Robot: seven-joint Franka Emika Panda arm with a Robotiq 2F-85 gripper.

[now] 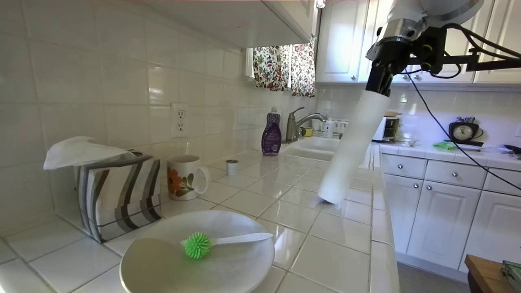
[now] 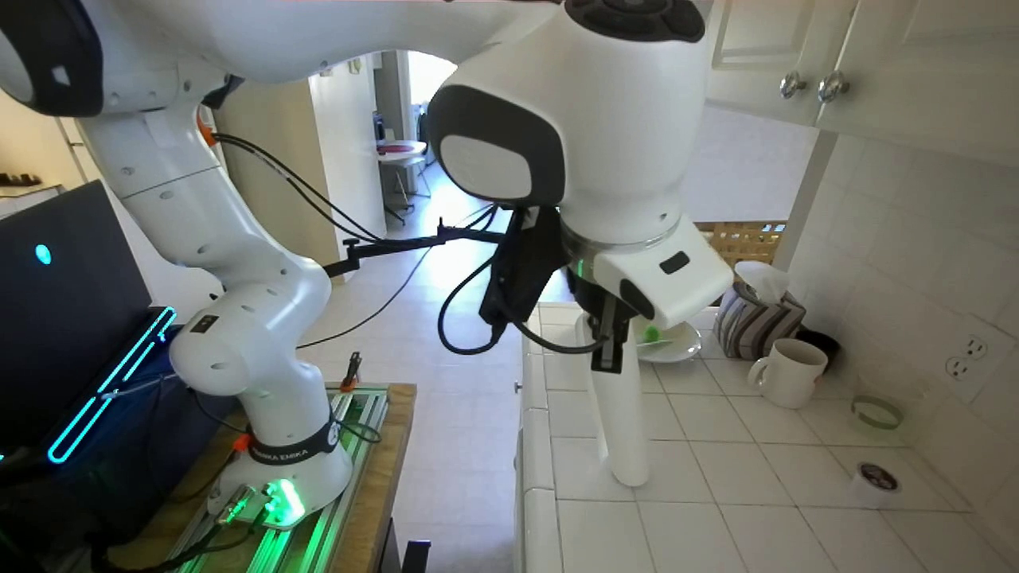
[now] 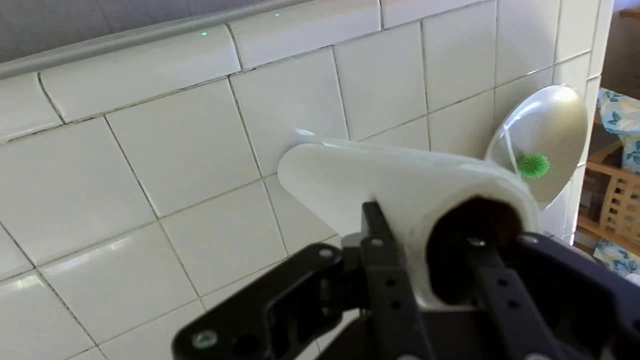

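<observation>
A long white paper towel roll point(image 1: 352, 149) hangs tilted beneath my gripper point(image 1: 379, 88). In the wrist view one finger point(image 3: 378, 234) lies along the outside of the roll point(image 3: 372, 180), and the other finger point(image 3: 483, 258) reaches into its dark hollow core. The gripper is shut on the wall at the roll's upper end. Its lower end is at or just above the tiled counter point(image 1: 273, 202); contact is hard to tell. A loose paper edge shows near that end. Exterior view 2 shows the roll point(image 2: 621, 420) leaning slightly, close to the counter's front edge.
A white plate point(image 1: 161, 263) with a green-headed brush point(image 1: 198, 245) sits at the near end. Along the wall are a striped tissue box point(image 1: 122, 195), a floral mug point(image 1: 184, 178), a small white cup point(image 1: 232, 167) and a purple bottle point(image 1: 271, 134). Counter around the roll is clear.
</observation>
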